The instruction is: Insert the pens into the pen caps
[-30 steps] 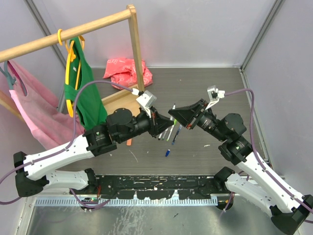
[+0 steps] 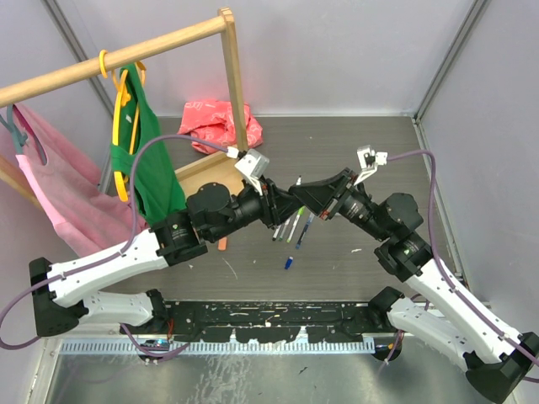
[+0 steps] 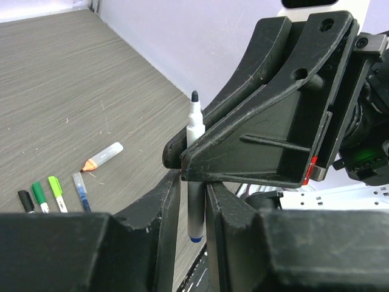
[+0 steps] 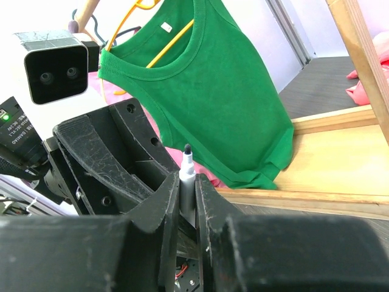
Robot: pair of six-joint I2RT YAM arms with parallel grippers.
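Observation:
A white pen (image 3: 196,134) with a dark tip stands upright, tip up and uncapped, its lower end blue. My right gripper is shut on it, gripping just below the white shoulder. My left gripper straddles the pen's lower part, its fingers apart; a narrow gap shows on one side. In the top view the two grippers meet over the table and hide the pen. A small blue cap (image 2: 289,263) lies near the table's front. Pens in green (image 3: 39,196), lime (image 3: 58,193) and blue (image 3: 81,190) lie on the table beside a black one (image 3: 25,201).
An orange-ended white marker (image 3: 102,156) lies apart from the other pens. On the left, a wooden rack (image 2: 160,43) carries a green top (image 2: 148,147) and a pink garment (image 2: 80,185). A red bag (image 2: 200,122) sits at the back. The table's right side is mostly clear.
The right arm has hardly moved.

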